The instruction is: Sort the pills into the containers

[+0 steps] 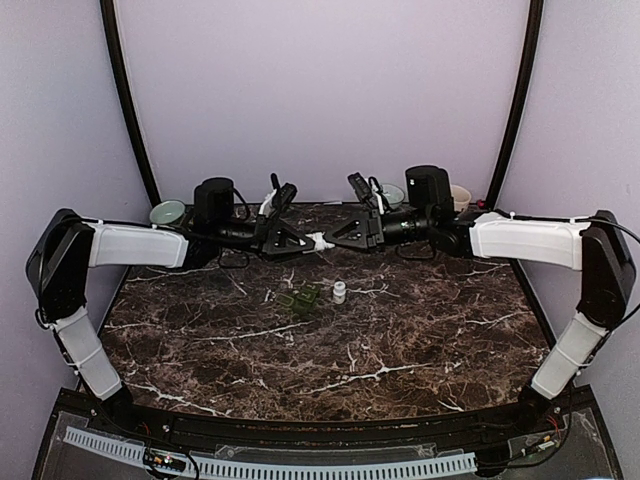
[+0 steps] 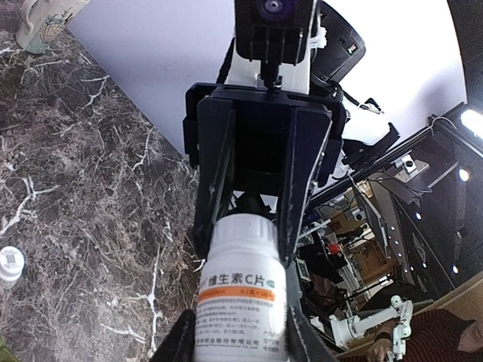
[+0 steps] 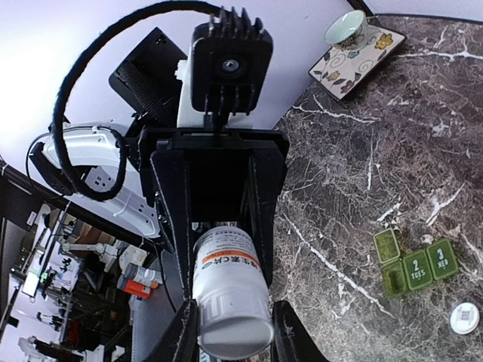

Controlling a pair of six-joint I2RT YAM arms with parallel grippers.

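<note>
Between the two arms, above the table, a white bottle (image 1: pixel 319 241) with an orange-striped label is held sideways. My left gripper (image 1: pixel 305 244) is shut on its labelled body (image 2: pixel 240 298). From the other side my right gripper (image 1: pixel 338 240) is shut around the cap end, and the white cap (image 3: pixel 235 332) shows between its fingers. A green pill box (image 1: pixel 303 298) lies on the table below; in the right wrist view one lid (image 3: pixel 386 246) is flipped open beside its compartment (image 3: pixel 394 280), and the lids marked 2 and 3 are closed.
A second white bottle (image 1: pixel 339 292) stands upright just right of the pill box. Pale green bowls (image 1: pixel 167 212) and a cream cup (image 1: pixel 460 198) are at the back edge. The front of the marbled table (image 1: pixel 330 370) is clear.
</note>
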